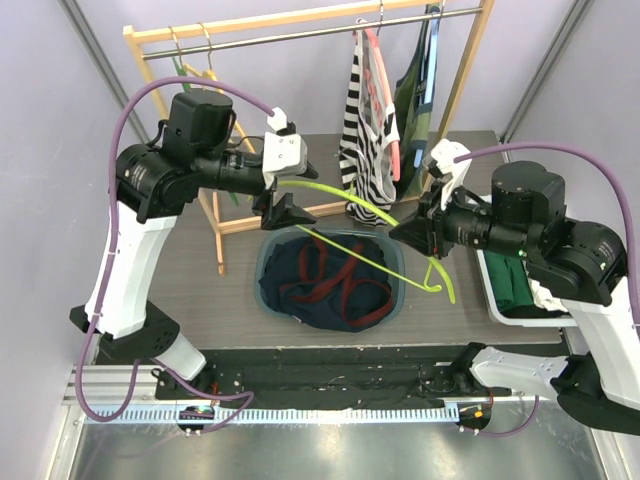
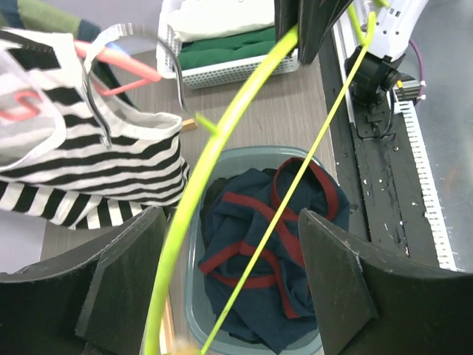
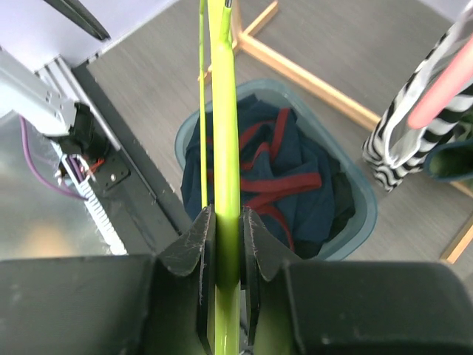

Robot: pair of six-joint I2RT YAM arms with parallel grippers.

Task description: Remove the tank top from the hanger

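The bare lime-green hanger [image 1: 350, 197] hangs in mid-air between my two arms, no garment on it. My right gripper [image 1: 418, 232] is shut on it near one end; in the right wrist view the green bar [image 3: 228, 140] passes between the closed fingers. My left gripper [image 1: 306, 192] is at the other end, its fingers apart. In the left wrist view the hanger's bar [image 2: 194, 185] runs through the gap, nearer one finger [image 2: 126, 259], not clamped. Below, a navy garment with red trim [image 1: 320, 290], perhaps the tank top, lies crumpled in the grey bin [image 1: 402, 285].
A wooden rack [image 1: 290, 15] behind carries a striped top [image 1: 352, 130], a pink hanger [image 1: 382, 95] and dark green clothing [image 1: 408, 110]. At the right is a white basket [image 1: 530, 322] with folded clothes. Floor left of the bin is clear.
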